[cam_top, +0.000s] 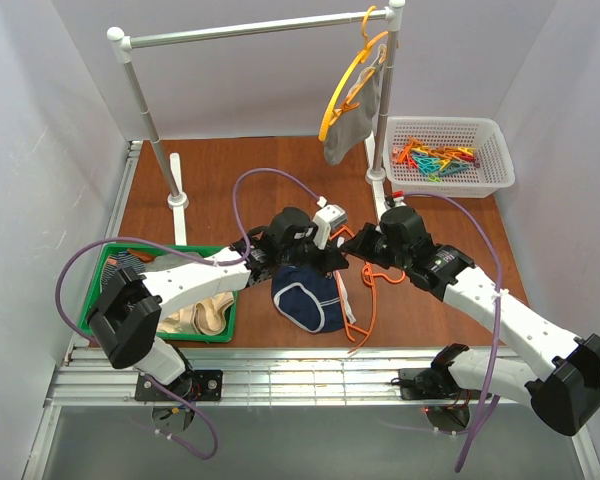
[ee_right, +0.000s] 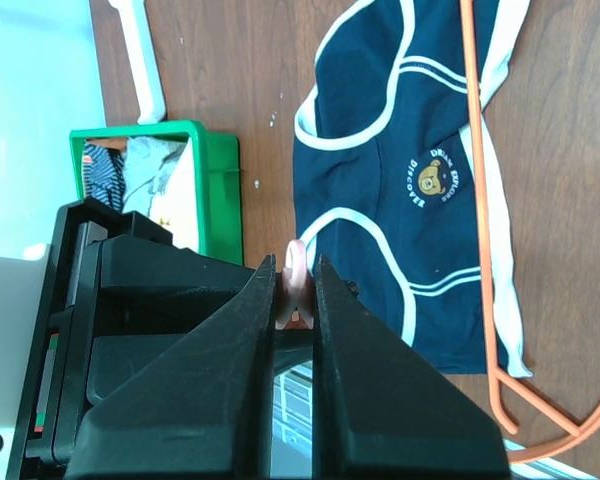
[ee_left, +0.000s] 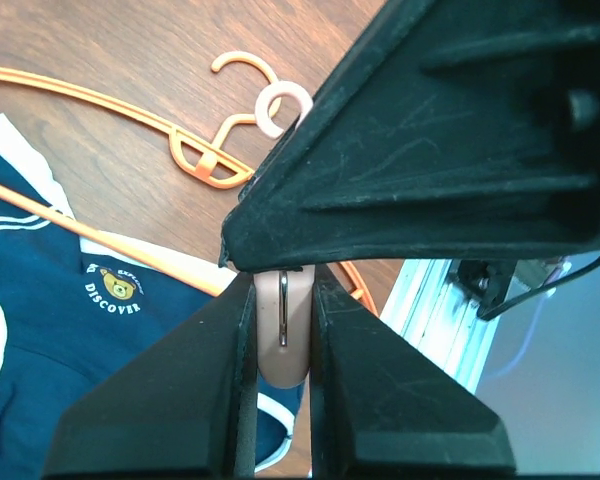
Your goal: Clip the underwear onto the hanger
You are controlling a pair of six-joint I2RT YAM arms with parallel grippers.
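Observation:
Navy underwear with white trim (cam_top: 300, 300) (ee_left: 40, 300) (ee_right: 360, 190) lies flat on the table, with an orange hanger (cam_top: 372, 310) (ee_left: 80, 95) (ee_right: 480, 200) lying across it. My left gripper (cam_top: 332, 250) is shut on a pale pink clothespin (ee_left: 282, 350) (ee_right: 296, 260), whose metal spring shows. My right gripper (cam_top: 354, 246) meets it above the hanger and is shut on the same clothespin, as far as the wrist views show.
A green bin (cam_top: 220, 335) of clothes stands left, a white basket (cam_top: 490, 150) of colourful clips back right. A rack (cam_top: 230, 30) at the back holds a yellow hanger (cam_top: 335, 95) with a grey garment (cam_top: 350, 135). Purple tubes loop over both arms.

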